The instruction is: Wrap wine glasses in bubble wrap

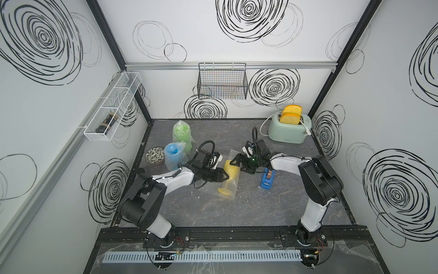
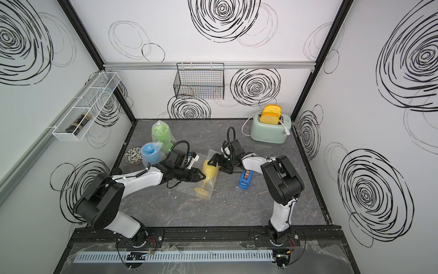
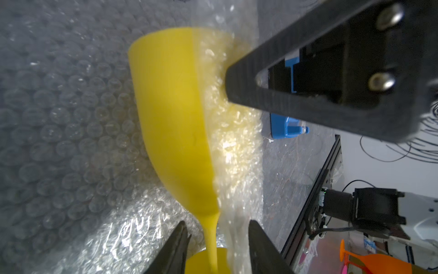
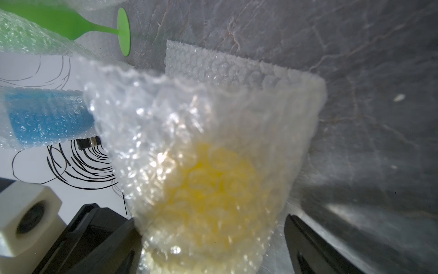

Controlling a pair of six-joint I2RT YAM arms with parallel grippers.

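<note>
A yellow wine glass (image 3: 168, 109) lies on a bubble wrap sheet (image 3: 59, 159), one edge of the wrap folded over its bowl. My left gripper is open around the stem and the wrap's edge, near the glass's foot. My right gripper stands open at the bowl end, the wrapped yellow bowl between its fingers. A green glass (image 1: 181, 134) and a blue glass (image 1: 174, 155) in bubble wrap stand at the back left of the table.
A blue tape dispenser (image 1: 267, 180) sits beneath the right arm. A toaster (image 1: 287, 132) with bread slices stands at the back right, a patterned bowl (image 1: 154, 155) at the left. Wire baskets hang on the walls. The front middle of the table is clear.
</note>
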